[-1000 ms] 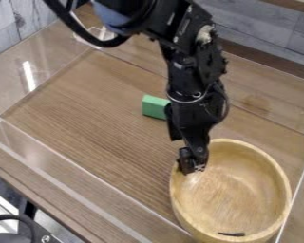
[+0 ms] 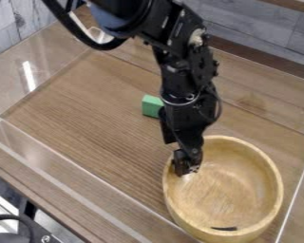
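The black robot arm reaches down from the top of the camera view, its gripper (image 2: 185,161) open low over the back-left rim of a round wooden bowl (image 2: 243,199). A small green block (image 2: 152,106) sits on the table behind the arm, to its left and partly hidden by it. A small dark piece (image 2: 223,228) lies in the front of the bowl; what it is I cannot tell.
The wooden table (image 2: 79,133) is clear across its left half. Pale plank walls stand at the back, and dark cables or equipment show at the lower left corner.
The arm and gripper have shifted slightly to the left in the view; the bowl has moved a little to the left as well.
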